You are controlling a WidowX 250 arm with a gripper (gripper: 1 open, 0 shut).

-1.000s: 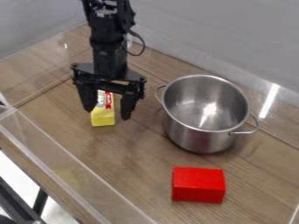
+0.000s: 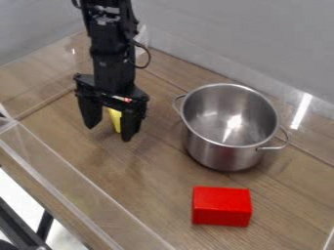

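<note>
My black gripper [image 2: 112, 117] is low over the table at the left of the view, its two fingers around a yellow object [image 2: 116, 120] with a red and white top, which is mostly hidden behind it. Whether the fingers are closed on it cannot be told. A steel pot [image 2: 229, 127] with two handles stands to the right of the gripper. A red block [image 2: 221, 206] lies in the front right.
The wooden table [image 2: 131, 195] is clear in the front middle. A grey wall rises along the back, and a transparent edge runs along the left front.
The gripper came down over the yellow object. The pot and red block have not moved.
</note>
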